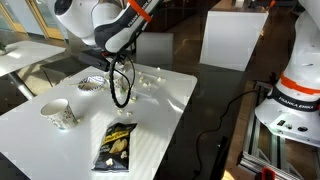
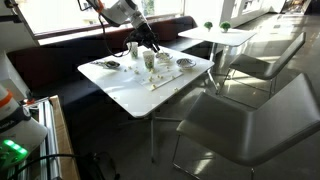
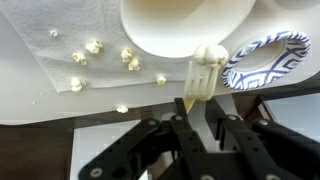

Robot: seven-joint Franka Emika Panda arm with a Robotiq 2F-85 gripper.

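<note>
In the wrist view my gripper is shut on a small pale fork [image 3: 199, 82], its tines pointing away from the fingers. A popcorn piece [image 3: 211, 55] appears at the tine ends; whether it is speared or just behind them is hard to tell. Just beyond is a white bowl [image 3: 170, 38], cut off by the top edge. To its right sits a blue-and-white patterned bowl [image 3: 268, 60]. Loose popcorn [image 3: 94, 46] lies on a white sheet to the left. The arm's black cable partly covers the gripper area in exterior view 1.
A patterned mug [image 1: 59, 114] and a dark snack bag [image 1: 115, 147] stand on the white table [image 1: 60, 152], nearer that camera. More popcorn [image 1: 163, 78] is scattered towards the far right. The table's front left is clear.
</note>
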